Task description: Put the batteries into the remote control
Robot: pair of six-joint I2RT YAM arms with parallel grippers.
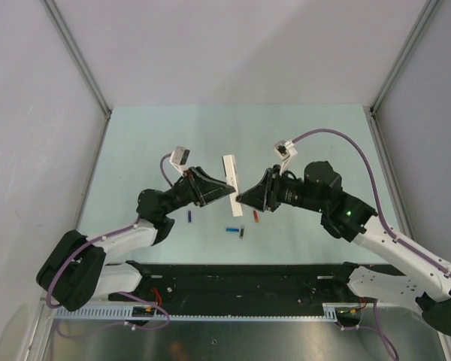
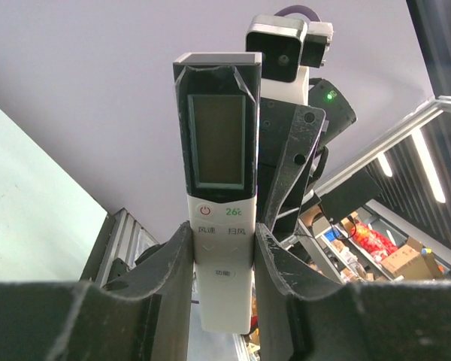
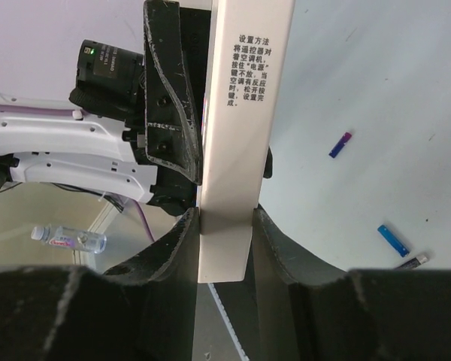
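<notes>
The white remote [image 1: 230, 169] stands between both grippers above the table. My left gripper is shut on it, the black screen and buttons facing the left wrist camera. My right gripper is at the remote's other face, its fingertips against the sides of the plain back with printed text; whether they grip it is hard to tell. Batteries lie on the table: a purple one [image 3: 340, 145], a blue one [image 3: 393, 240], a dark one [image 3: 413, 261] and a red one [image 1: 255, 216].
The pale table [image 1: 150, 135] is clear at the back and sides. Its front edge lies just below the batteries. Walls enclose it at the back and both sides.
</notes>
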